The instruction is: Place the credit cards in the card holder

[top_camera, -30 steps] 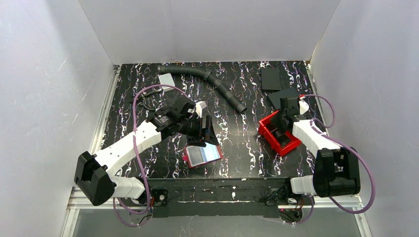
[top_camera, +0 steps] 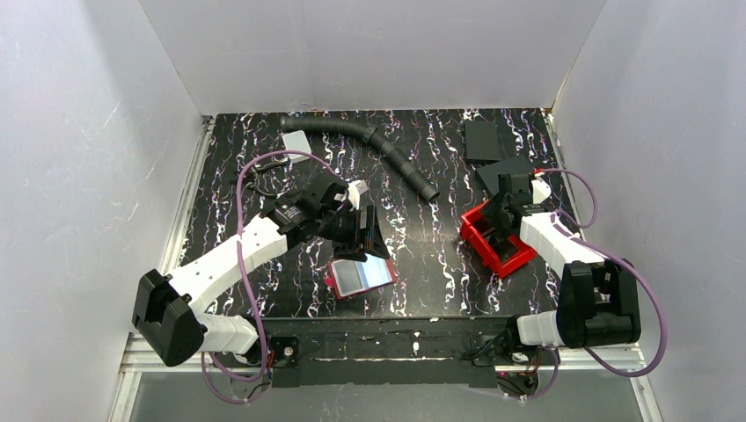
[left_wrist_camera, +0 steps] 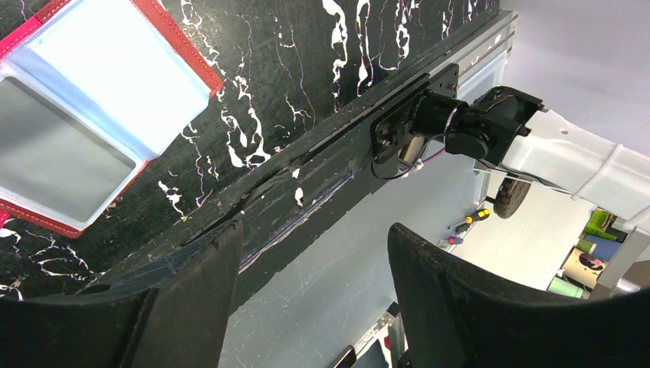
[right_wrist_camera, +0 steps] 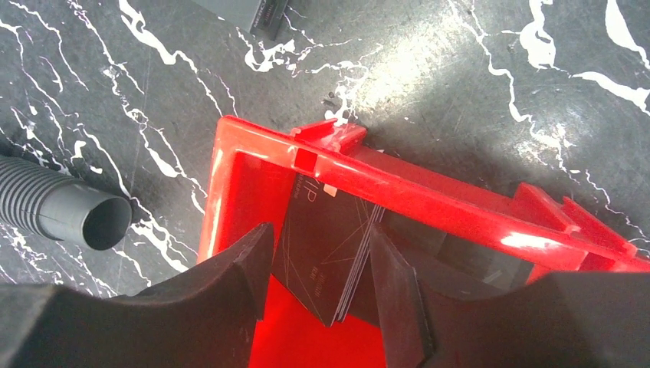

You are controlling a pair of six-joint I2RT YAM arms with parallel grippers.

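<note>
The card holder (top_camera: 362, 275) lies spread open on the table, red-edged with clear pockets; the left wrist view shows its pale pocket (left_wrist_camera: 115, 73) and a grey one. Above its right part, my left gripper stands open and empty. Dark cards (right_wrist_camera: 326, 241) lean as a small stack in the corner of a red tray (right_wrist_camera: 253, 142). Over that stack is my right gripper, its fingers apart, one on each side of the cards. Its right finger (right_wrist_camera: 395, 280) overlaps the edges of the stack. Whether either finger touches is hard to see.
More dark cards or a dark panel (right_wrist_camera: 475, 261) lie elsewhere in the tray. Two dark flat pieces (top_camera: 481, 141) rest behind it. A grey ribbed hose (top_camera: 387, 151) curves across the back, and a white piece (top_camera: 297, 144) sits at back left. Bare table separates holder and tray.
</note>
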